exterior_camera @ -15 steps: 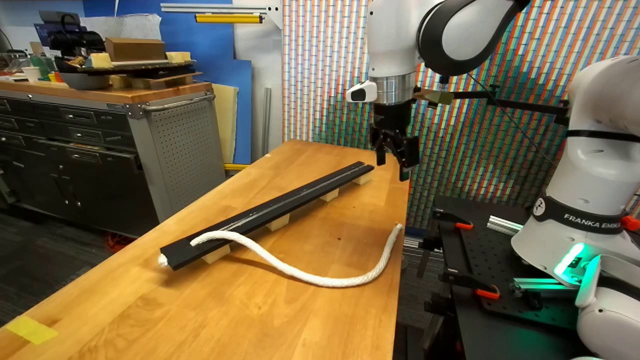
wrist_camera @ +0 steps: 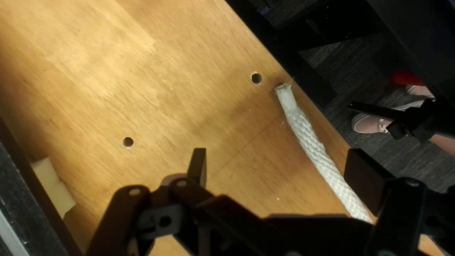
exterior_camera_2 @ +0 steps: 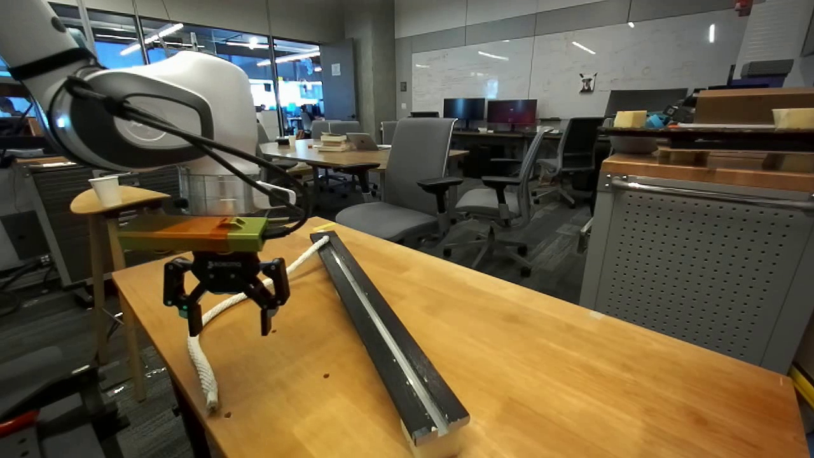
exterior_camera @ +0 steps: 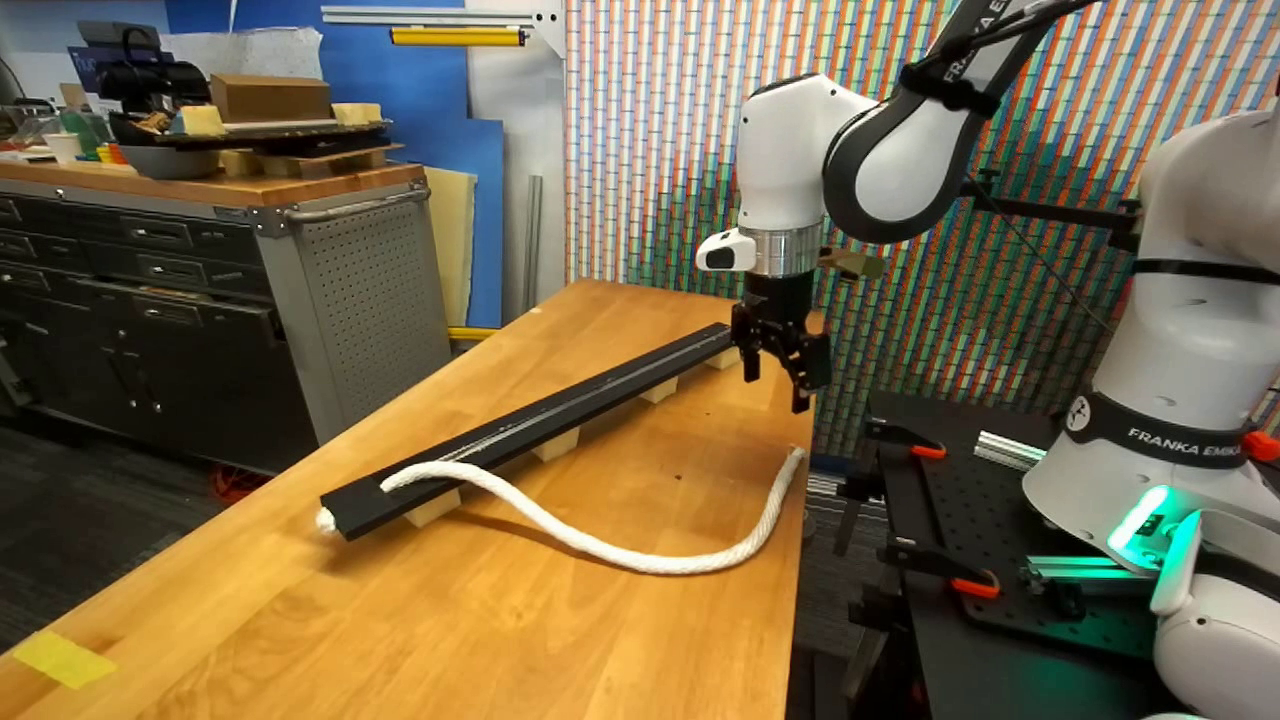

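A white braided rope [exterior_camera: 612, 553] curves across the wooden table, one end at the near end of a black grooved beam [exterior_camera: 528, 434], the other loose by the table's right edge. My gripper [exterior_camera: 774, 382] hangs above the table, open, with nothing held. In the second exterior view, its fingertips [exterior_camera_2: 265, 321] point down over the rope [exterior_camera_2: 203, 365]. From the wrist, the rope's frayed end [wrist_camera: 284, 90] lies ahead of the gripper, and the rope runs back toward the right finger [wrist_camera: 362, 179], which hides part of it.
Pale blocks [exterior_camera: 558, 445] prop the beam off the table [exterior_camera: 480, 624]. A black side table [exterior_camera: 900, 480] with clamps stands beyond the right edge. Between rope and beam the tabletop is clear, apart from small holes [wrist_camera: 128, 141].
My arm has come down and slightly left, bringing the open gripper nearer the table. Rope and beam lie as before.
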